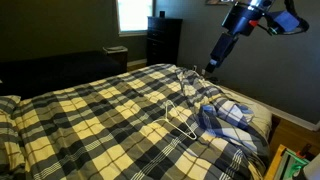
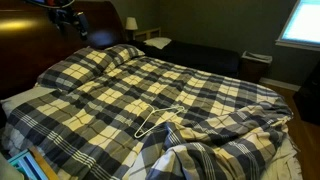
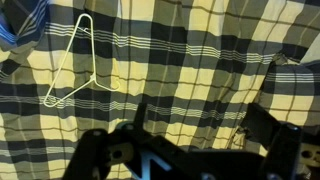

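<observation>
A white clothes hanger [image 3: 92,62] lies flat on the plaid blanket [image 3: 205,70], in the left part of the wrist view. The same hanger [image 1: 178,120] shows near the middle of the bed in exterior view 1. Exterior view 2 has the hanger [image 2: 158,118] on the blanket beside a bunched fold. My gripper is open, its two fingers wide apart, with only blanket seen beyond them. High above the bed, the gripper [image 1: 212,72] hangs clear of the hanger.
Bunched blanket [image 2: 215,145] rises along one side of the bed. Plaid pillows [image 2: 85,65] lie by the dark headboard [image 2: 25,35]. A nightstand [image 2: 255,67] and a dark dresser [image 1: 163,40] stand farther off. Much of the blanket lies fairly flat and bare.
</observation>
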